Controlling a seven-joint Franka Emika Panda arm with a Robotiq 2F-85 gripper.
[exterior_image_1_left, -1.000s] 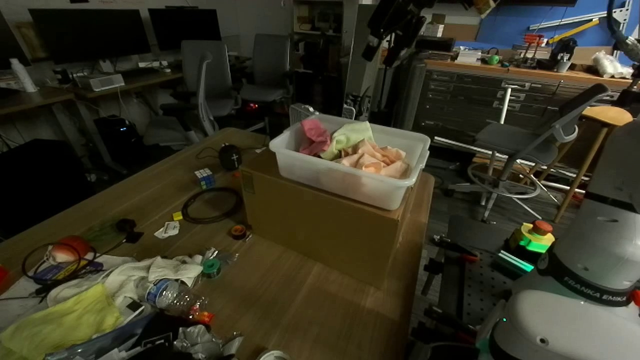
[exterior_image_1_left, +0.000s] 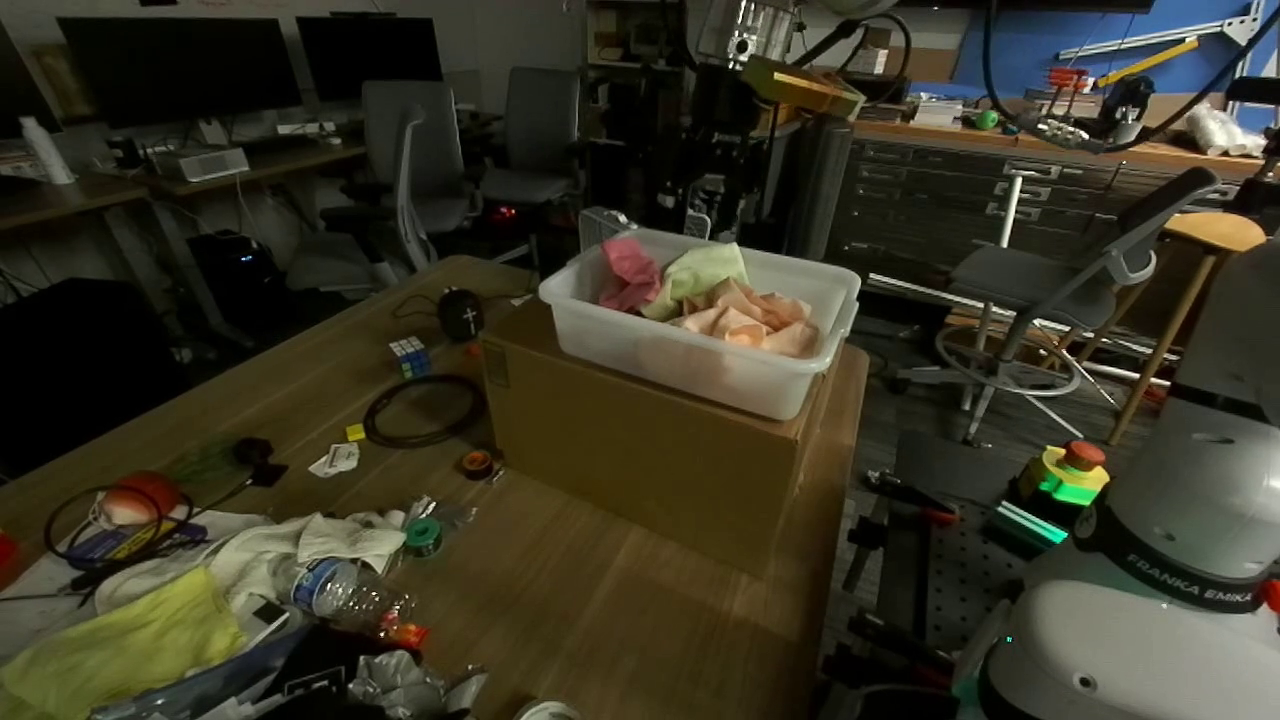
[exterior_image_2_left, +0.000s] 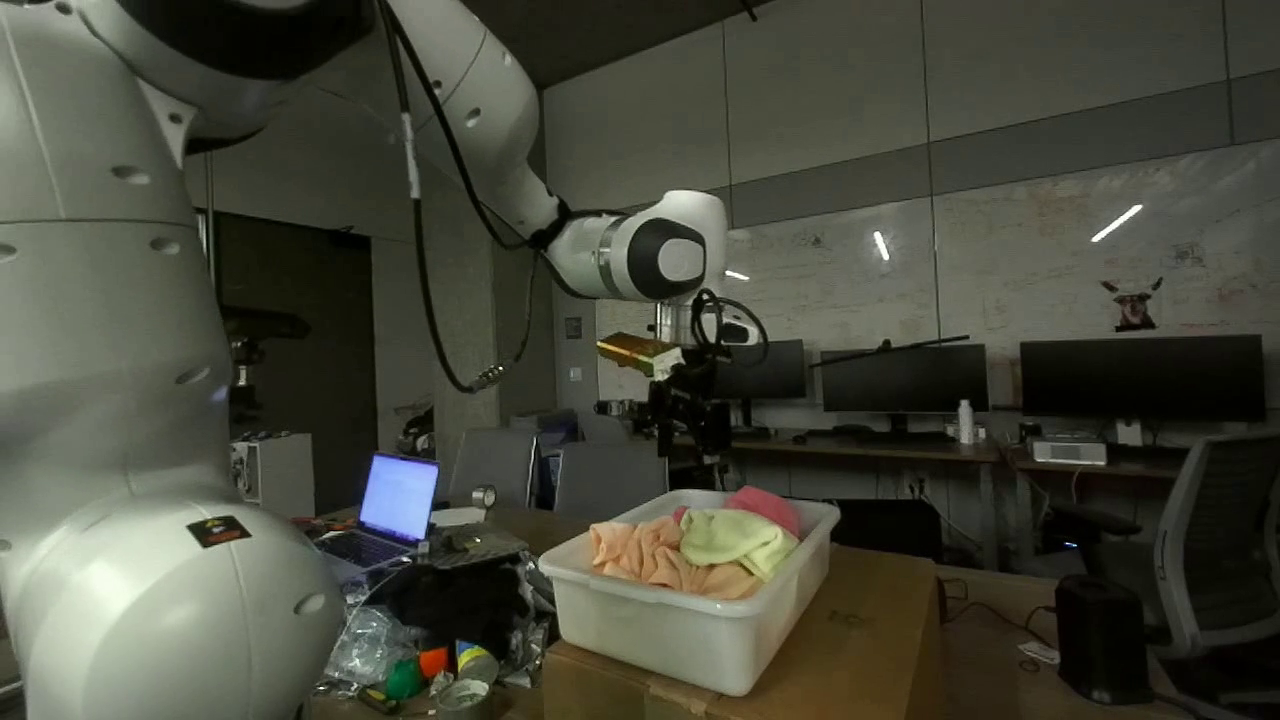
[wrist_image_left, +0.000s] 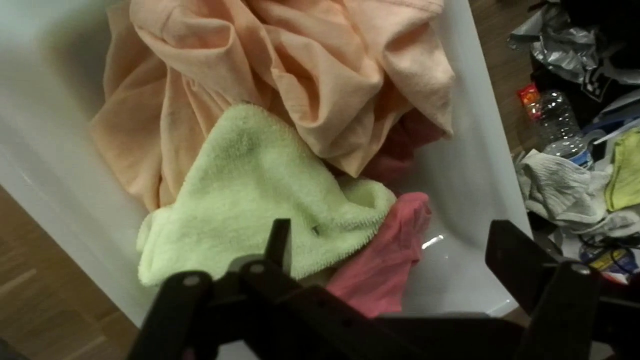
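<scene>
A white plastic bin (exterior_image_1_left: 684, 360) holds a peach cloth (wrist_image_left: 324, 78), a pale green towel (wrist_image_left: 258, 186) and a pink cloth (wrist_image_left: 384, 258). In the wrist view the green towel lies partly over the peach cloth, with the pink one beside and beneath it. My gripper is open above the bin, its fingers wide apart and nothing held between them. Exterior view 2 shows the gripper (exterior_image_2_left: 708, 456) pointing down, just over the bin's far side. Its fingertips are hard to make out in exterior view 1 against the dark background.
The bin rests on a cardboard box (exterior_image_1_left: 636, 462) on the wooden table (exterior_image_1_left: 576, 600). A clutter of cloths, a plastic bottle (exterior_image_1_left: 342, 590) and wrappers covers the table's near left. A cable coil (exterior_image_1_left: 423, 410) and a puzzle cube (exterior_image_1_left: 409, 356) lie left of the box.
In exterior view 1 my gripper has come lower and further left, from the upper right to above and behind the bin. The bin and cloths look unchanged.
</scene>
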